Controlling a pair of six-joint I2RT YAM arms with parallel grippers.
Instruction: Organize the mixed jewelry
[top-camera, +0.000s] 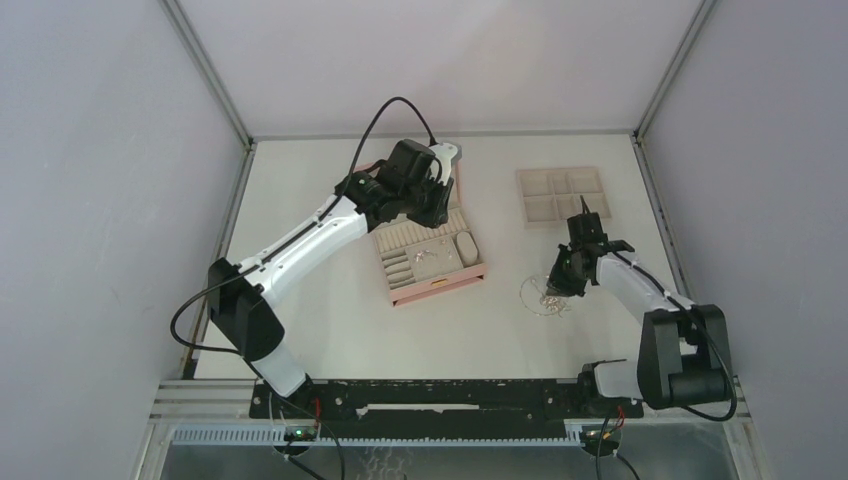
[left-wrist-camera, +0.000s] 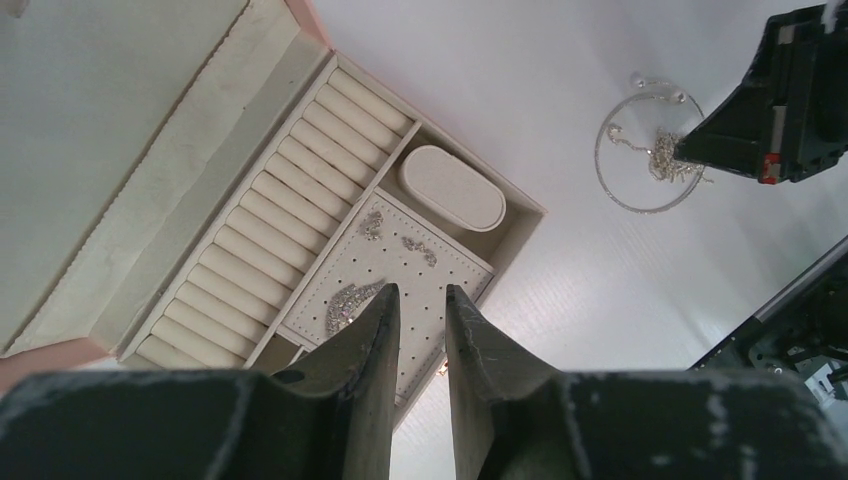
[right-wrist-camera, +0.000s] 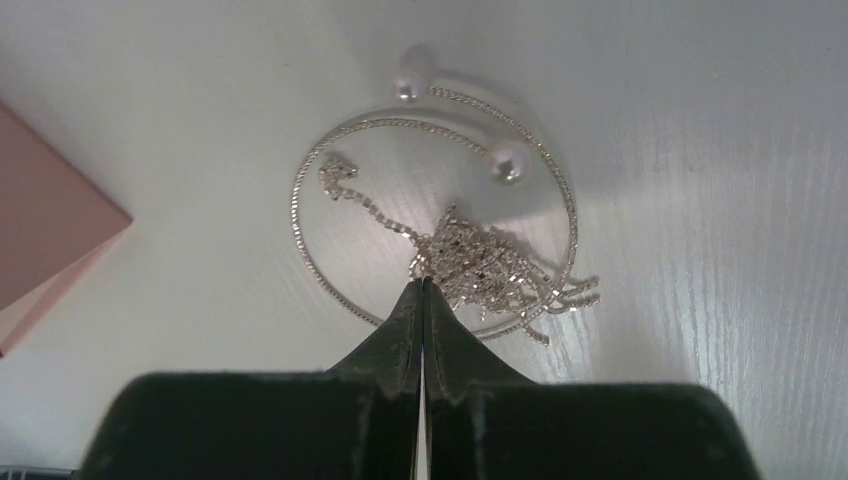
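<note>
Over the pink jewelry box (top-camera: 432, 287) hangs my left gripper, its fingers apart and the gap empty. Inside the box, a flat speckled panel (left-wrist-camera: 420, 303) carries a few small chains (left-wrist-camera: 350, 305). At the table's right side lies a thin round hoop (right-wrist-camera: 299, 215) with a pearl (right-wrist-camera: 508, 162) on each end. A tangled silver chain (right-wrist-camera: 470, 262) is bunched inside the hoop and runs over its edge. My right gripper is shut just at the near side of that bunch; nothing shows between its fingertips. Whether they touch the chain, I cannot tell.
Behind my right arm, a beige divided tray (top-camera: 540, 209) looks empty. The box holds cream ring rolls (left-wrist-camera: 265, 228) and an oval lidded case (left-wrist-camera: 453, 186); its lid (left-wrist-camera: 95, 130) stands open at the back. Bare table (top-camera: 340, 335) lies in front.
</note>
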